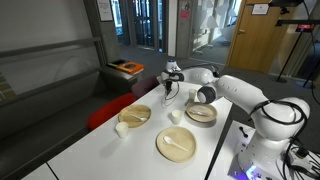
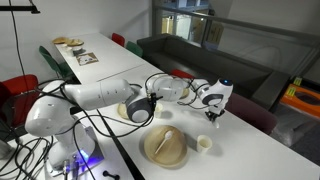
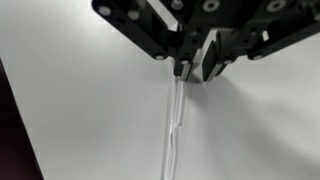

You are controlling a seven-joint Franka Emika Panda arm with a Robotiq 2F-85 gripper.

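Far out along the white table, my gripper points down near the surface. In the wrist view its dark fingers stand close together, shut on a thin clear strip that runs down and away from them over the white tabletop. Its shape suggests a plastic utensil handle, but I cannot tell for sure. From the outside views the gripper is small, and what it holds is too small to make out. The strip's far end lies beyond the wrist view.
A tan plate with a white utensil lies near the front. White cups stand apart from it. A round tan tray and another dish lie farther off. A dark sofa lines the table's far side.
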